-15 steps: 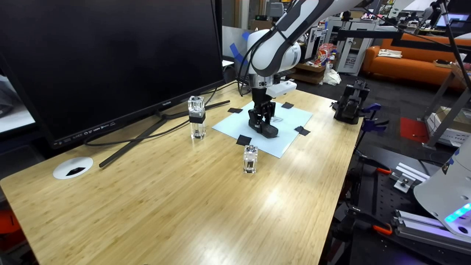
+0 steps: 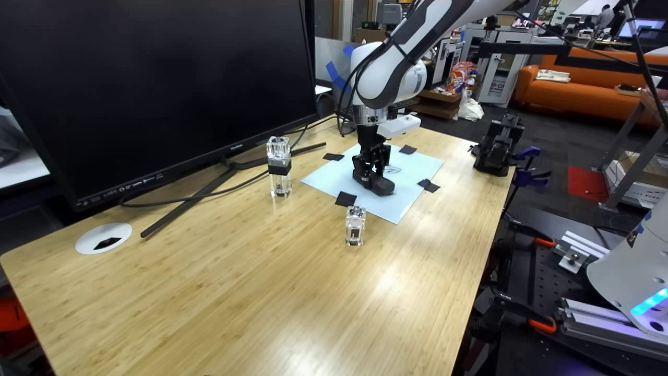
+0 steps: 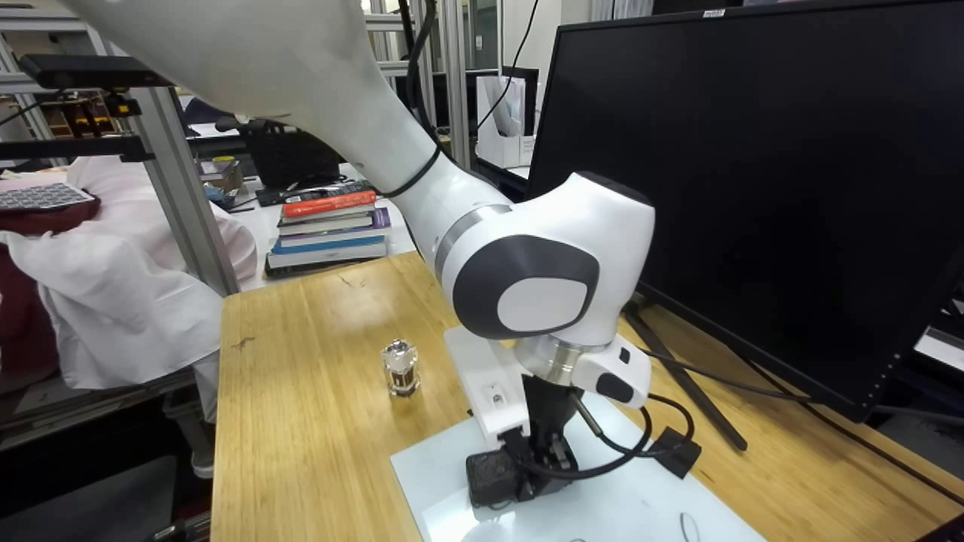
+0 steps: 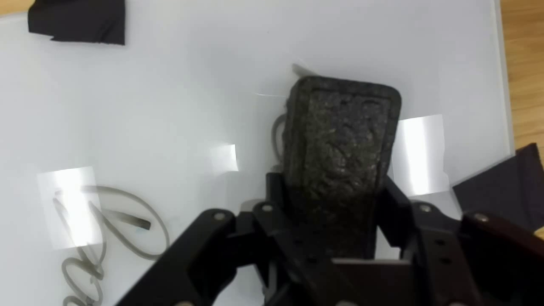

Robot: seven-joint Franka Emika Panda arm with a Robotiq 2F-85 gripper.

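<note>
A dark, rough-faced eraser-like block (image 4: 341, 148) sits between the fingers of my gripper, which is shut on it. In exterior view 1 the block (image 2: 382, 186) is low over the white sheet (image 2: 407, 207), and it looks to be touching it. My gripper (image 2: 373, 164) points straight down there. Grey looping marker strokes (image 4: 127, 239) show on the sheet to the left of the block in the wrist view. A small curl of line (image 4: 276, 135) peeks out at the block's left edge. The block's underside is hidden.
Black tape (image 2: 345, 198) holds the sheet's edges. Two clear acrylic pieces, a tall one (image 2: 279, 166) and a short one (image 2: 355, 225), stand on the table. A monitor (image 2: 156, 81) rises along the back. The table's front left is clear.
</note>
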